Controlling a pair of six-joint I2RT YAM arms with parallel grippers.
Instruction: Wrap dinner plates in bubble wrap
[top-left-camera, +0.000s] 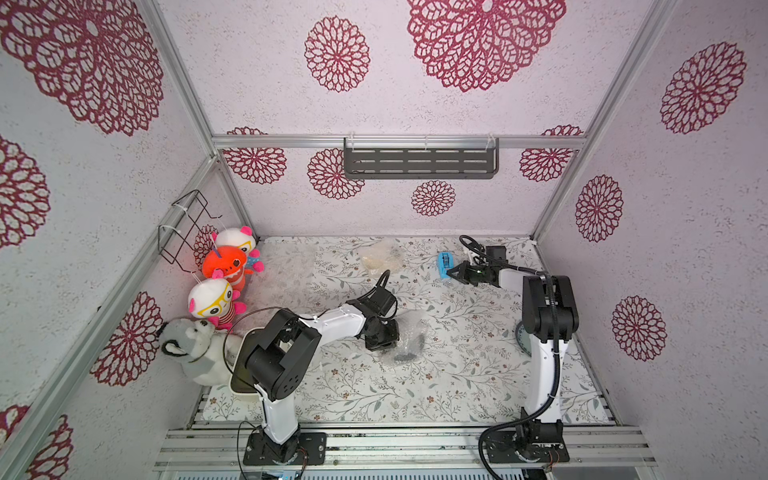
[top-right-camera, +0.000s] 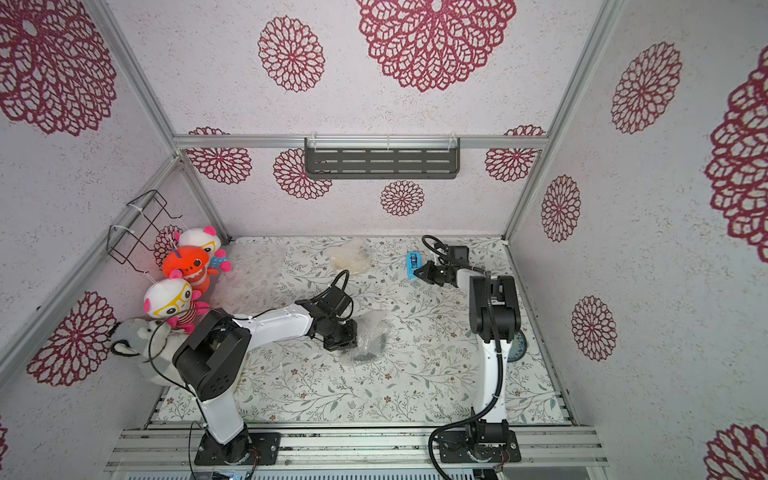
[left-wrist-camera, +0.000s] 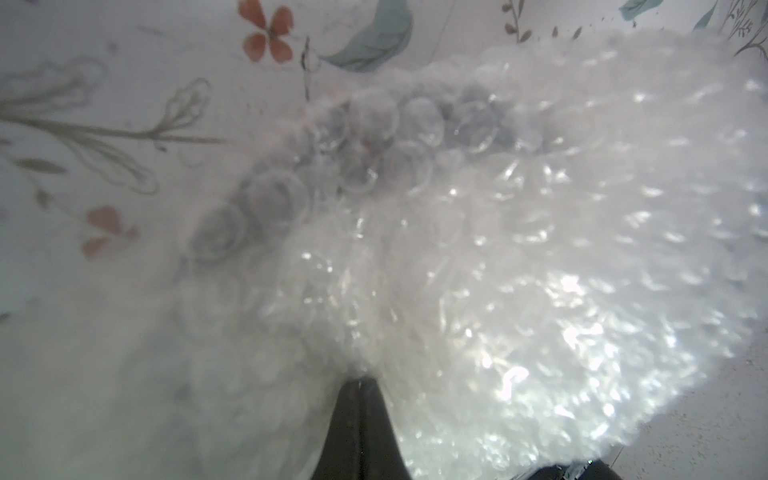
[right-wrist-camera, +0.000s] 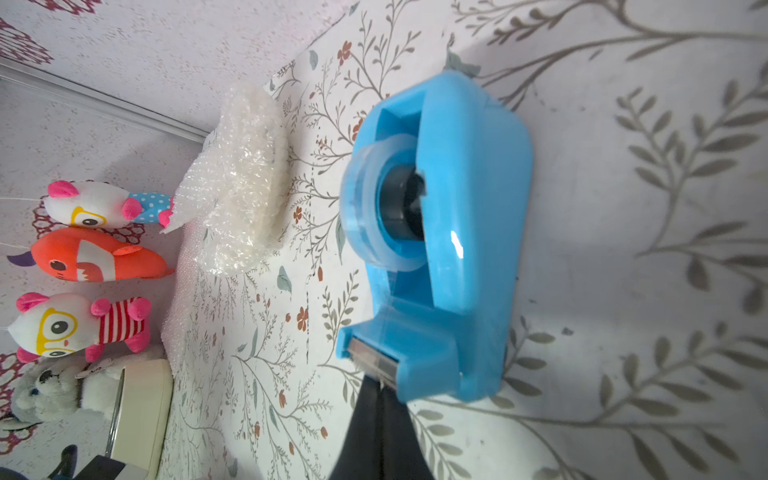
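A bubble-wrapped plate lies near the middle of the table, its dark rim showing through the clear wrap. At its left side my left gripper is shut, and the bubble wrap creases in toward its fingertips, which look pinched on it. The blue tape dispenser stands at the back right with its clear tape roll. My right gripper is shut right by the dispenser's cutter end. The end of the tape is between its fingertips.
Another bubble-wrapped bundle lies at the back. A round plate is at the right edge, partly behind the right arm. Plush toys and a pale tub line the left side. The front middle is clear.
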